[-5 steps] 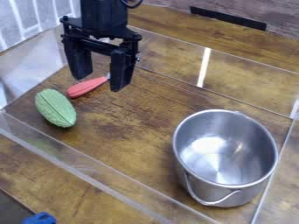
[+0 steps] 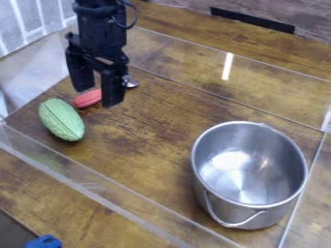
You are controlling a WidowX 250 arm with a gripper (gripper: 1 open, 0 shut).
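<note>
My black gripper hangs at the upper left with its fingers apart and nothing seen between them. Directly behind and below it lies a red utensil, partly hidden by the gripper. A green, ribbed oblong vegetable rests on the wooden table, left of and below the gripper. A steel pot with a wire handle stands at the right, apart from the gripper and empty inside.
Clear low walls or panels edge the wooden work area. A small blue object sits outside it at the bottom left. The middle of the table is free.
The gripper has moved left, now covering more of the red utensil's handle. The vegetable and pot have not moved.
</note>
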